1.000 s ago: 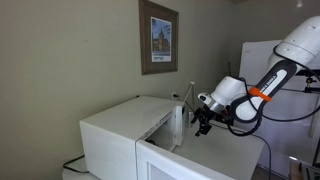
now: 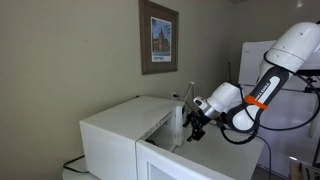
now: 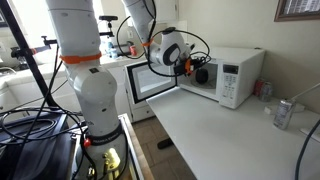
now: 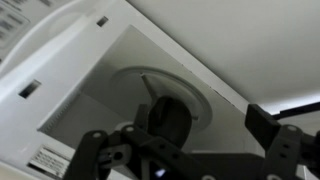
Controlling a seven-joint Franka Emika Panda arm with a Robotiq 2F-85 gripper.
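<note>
A white microwave (image 3: 232, 82) stands with its door (image 3: 150, 82) swung open. Inside the cavity, a dark rounded object (image 4: 170, 120) sits on the round turntable (image 4: 205, 108); exactly what it is, I cannot tell. My gripper is open in front of the cavity, its two black fingers (image 4: 268, 128) spread wide at the lower left and right of the wrist view. The dark object shows between and beyond them, partly covered by the gripper body. From exterior view 1, the gripper (image 2: 196, 134) appears beside the microwave's front opening.
The open door (image 2: 170, 162) reaches out from the microwave front. Cans (image 3: 283, 113) stand on the white table (image 3: 200, 145) beside the microwave. Much of the table's near part is bare. A framed picture (image 2: 160, 38) hangs on the wall.
In exterior view 1 the arm has shifted slightly left and lower, bringing the gripper closer to the microwave opening. The microwave and its door have stayed put.
</note>
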